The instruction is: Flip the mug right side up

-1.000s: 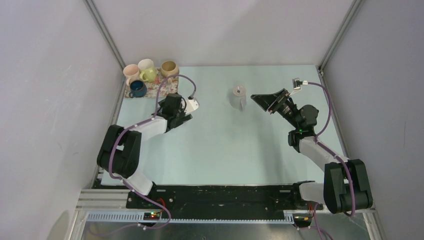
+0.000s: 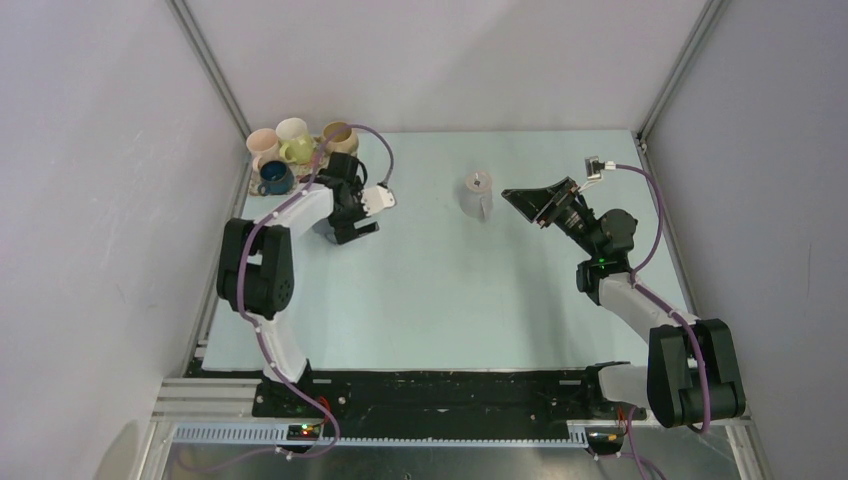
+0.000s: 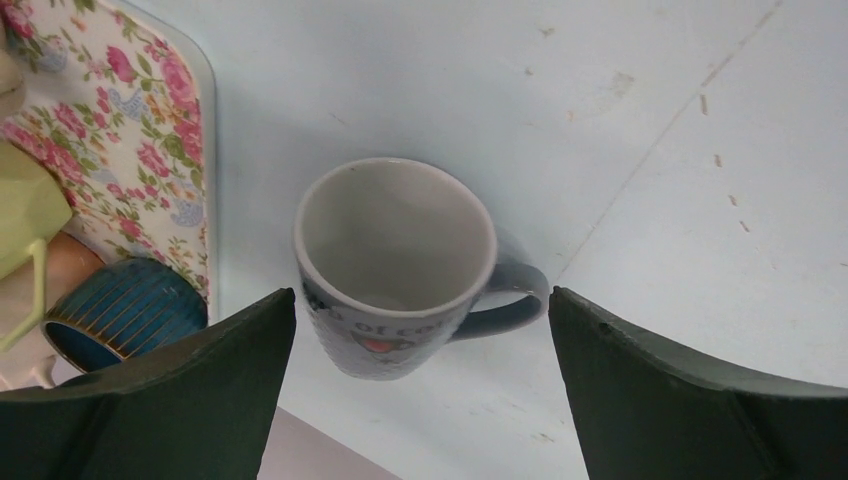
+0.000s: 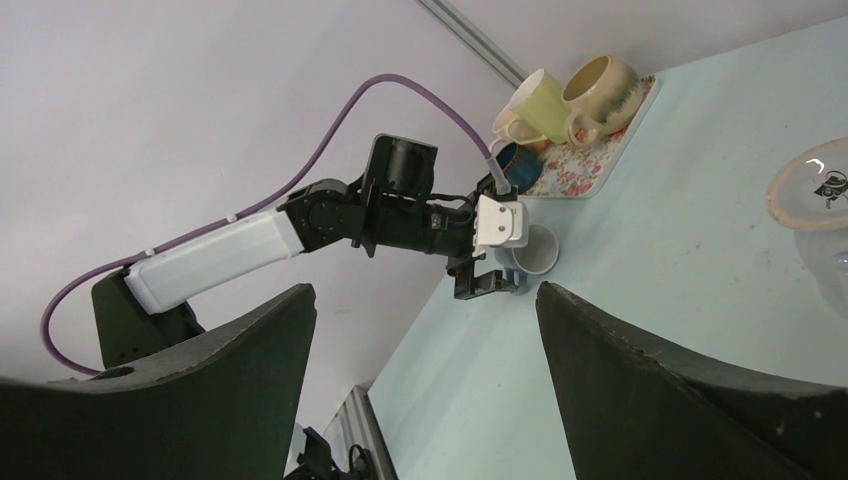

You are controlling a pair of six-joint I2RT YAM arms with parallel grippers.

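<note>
A pale grey mug (image 3: 380, 345) lies on its side on the table below my left gripper, its opening facing the back right and its handle toward the right finger. That gripper is open, with a fingertip to either side of the mug and no grip on it visible. In the top view, the left arm mostly covers this mug. A second pale mug (image 2: 478, 190) rests upside down near the middle back; its base (image 4: 815, 190) shows at the right edge of the right wrist view. Right of it, my right gripper (image 2: 522, 203) is open, pointing left, with empty space between its fingers.
At the back left, a floral tray (image 2: 300, 170) carries several mugs, among them a dark blue one (image 2: 275, 178) and a yellow-green one (image 2: 296, 148), close to the left arm. Walls border the back and sides. The table's (image 2: 430, 300) front middle is bare.
The left gripper has shifted slightly toward the back and the tray, its forearm swinging to the right. More of the grey mug's side shows beneath it. The right arm and the upside-down mug stay put.
</note>
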